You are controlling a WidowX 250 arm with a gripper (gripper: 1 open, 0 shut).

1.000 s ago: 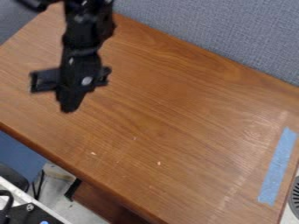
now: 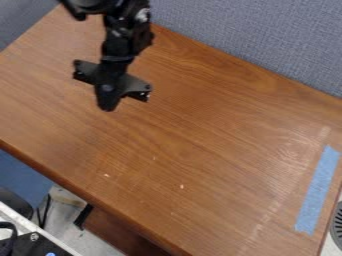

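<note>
My gripper (image 2: 107, 100) hangs over the upper left part of the wooden table, pointing down. It looks shut, and I see nothing between its fingers. The black arm reaches in from the top edge of the view. Whether the fingertips touch the tabletop I cannot tell.
The tabletop is bare apart from a strip of blue tape (image 2: 315, 190) along its right side. Cables and equipment sit off the table at the lower left. A round grey object (image 2: 335, 225) shows at the right edge. Grey carpeted surfaces lie beyond the far edge.
The gripper now sits farther right and higher in the picture than one second ago.
</note>
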